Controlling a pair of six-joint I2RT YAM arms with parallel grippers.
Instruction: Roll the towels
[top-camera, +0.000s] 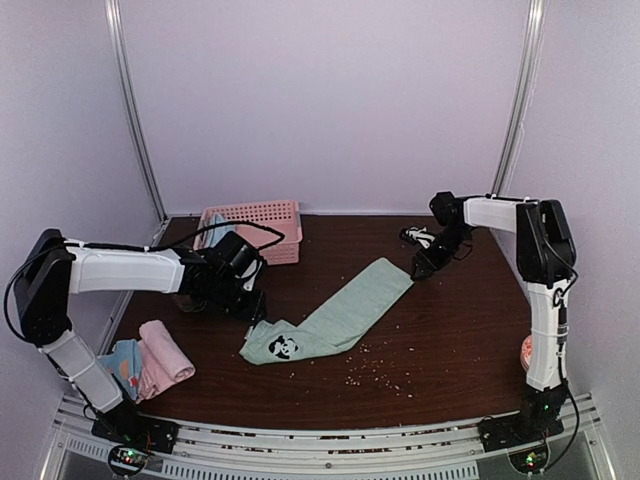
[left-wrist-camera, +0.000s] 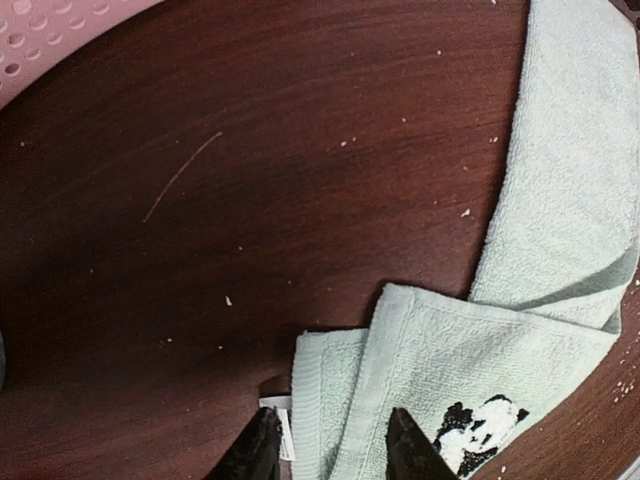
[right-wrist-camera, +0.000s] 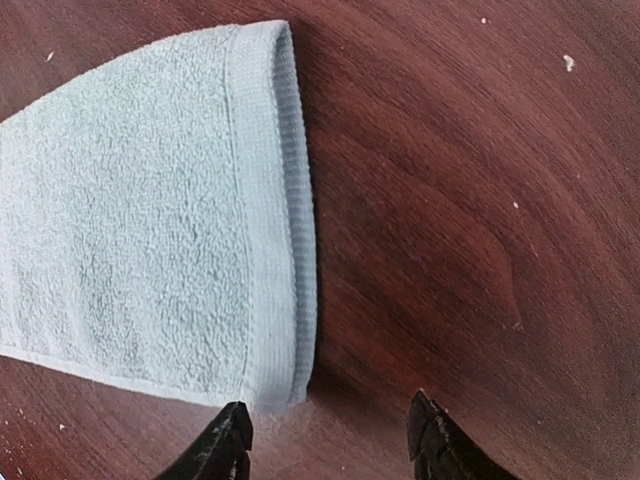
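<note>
A pale green towel (top-camera: 355, 307) lies diagonally across the table, its near-left end folded over and showing a panda print (left-wrist-camera: 480, 430). My left gripper hangs open above that end, its fingertips at the folded edges. At the far right end, my right gripper is open at the hemmed short edge (right-wrist-camera: 270, 240), the towel's corner between its fingers. A rolled pink towel (top-camera: 165, 355) and a blue towel (top-camera: 123, 362) lie at the front left.
A pink basket (top-camera: 270, 225) with blue cloth stands at the back left. A round patterned object at the right edge (top-camera: 525, 352) is partly hidden by the right arm. Crumbs are scattered at front centre; the back right is mostly clear.
</note>
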